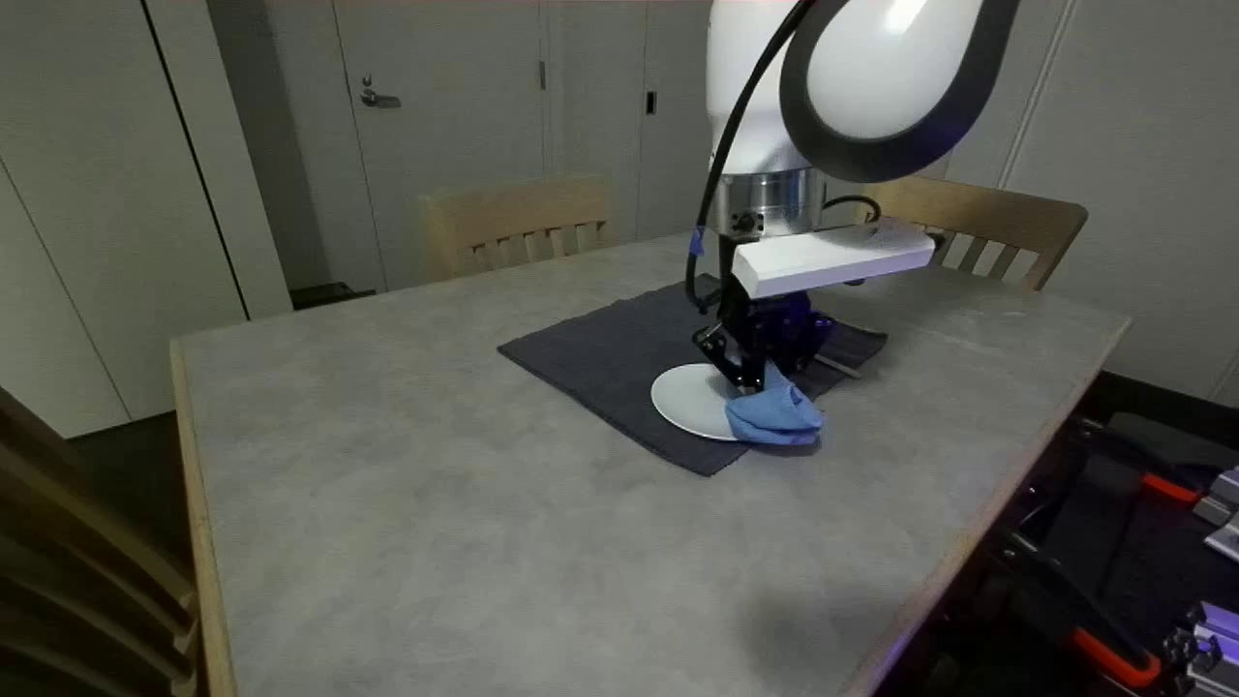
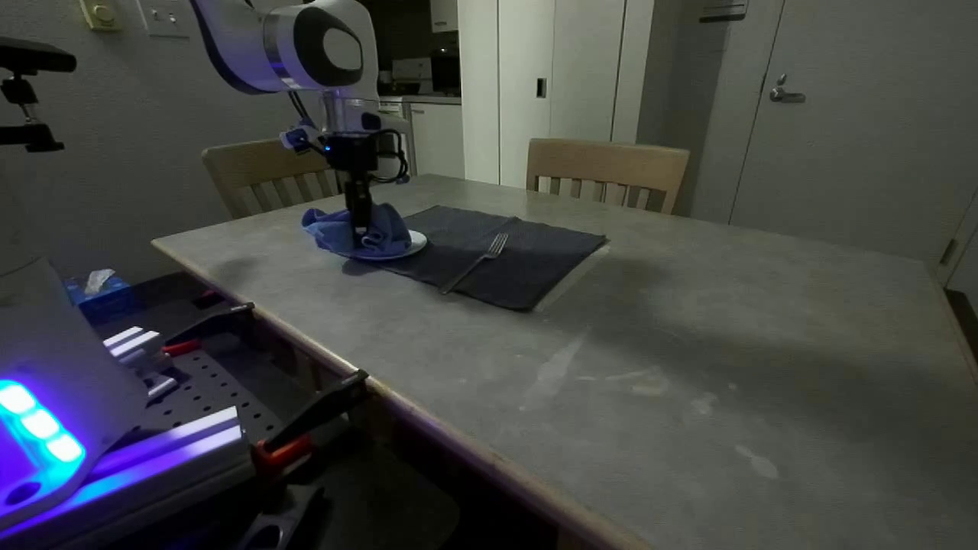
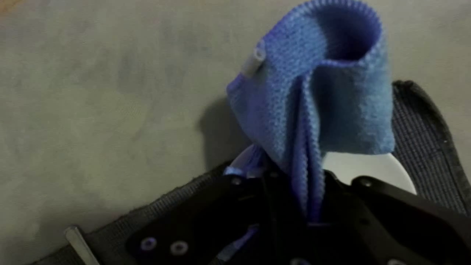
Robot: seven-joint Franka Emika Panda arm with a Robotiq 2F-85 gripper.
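Note:
My gripper [image 1: 752,381] is shut on a blue cloth [image 1: 775,413], and folds of it stick up between the fingers in the wrist view. Bunched, the cloth [image 2: 390,234] covers one side of a white plate [image 1: 693,401] and overhangs its edge. The plate rests on a dark placemat [image 1: 627,348] near its front corner. In the wrist view only parts of the plate [image 3: 368,168] show past the cloth [image 3: 282,97] and the black fingers. Whether the cloth presses on the plate cannot be made out.
A fork [image 2: 477,263] lies on the placemat, away from the plate. Wooden chairs [image 2: 605,165] stand round the table [image 1: 465,523], whose wide grey top is otherwise bare. Clamps [image 2: 312,417] grip one table edge.

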